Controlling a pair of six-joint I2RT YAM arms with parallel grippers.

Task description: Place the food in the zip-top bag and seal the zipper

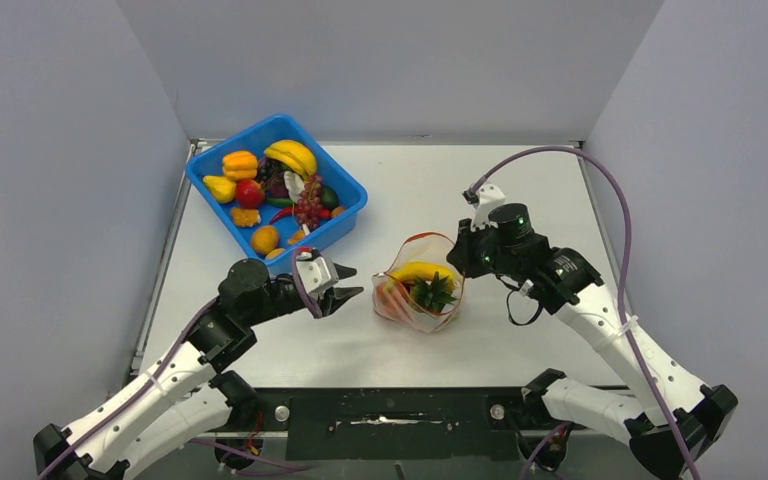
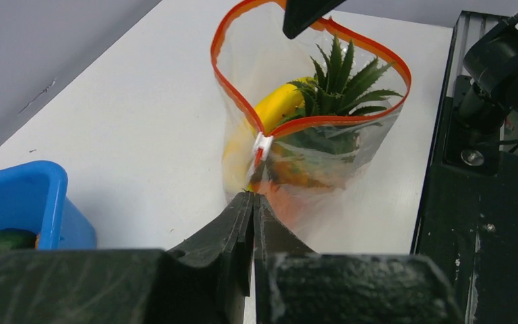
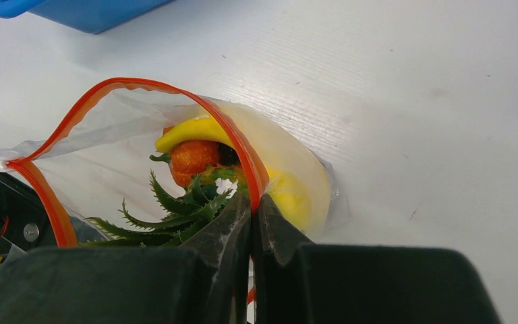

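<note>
The clear zip top bag point(image 1: 391, 300) with an orange zipper rim point(image 3: 175, 88) stands on the table, mouth open. Inside lie a yellow banana point(image 1: 422, 271), a green-leaved pineapple point(image 2: 347, 81) and an orange pepper point(image 3: 194, 156). The bag's white slider point(image 2: 262, 143) sits at the corner facing my left gripper point(image 1: 358, 281), which stands just left of the bag, clear of it, fingers parted in the top view and empty. In the left wrist view its fingertips look close together. At the opposite side of the mouth, my right gripper is shut on the bag's rim.
A blue bin point(image 1: 338, 232) at the back left holds several pieces of fruit and vegetables, close behind the left arm. Bare white table point(image 1: 520, 170) lies behind the bag and in front of it.
</note>
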